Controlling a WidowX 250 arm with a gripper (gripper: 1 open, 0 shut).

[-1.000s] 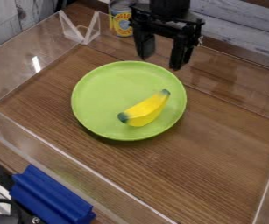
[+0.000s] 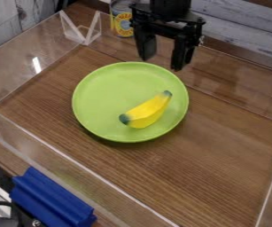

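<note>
My black gripper hangs at the top centre of the camera view, open, above and behind a green plate. Its two dark fingers stand apart, with nothing seen between them. A yellow banana with a dark green tip lies on the right front part of the plate.
A can with a yellow label stands behind the gripper at the top. A blue rack sits at the bottom left, outside the clear-walled edge. The wooden surface right of and in front of the plate is clear.
</note>
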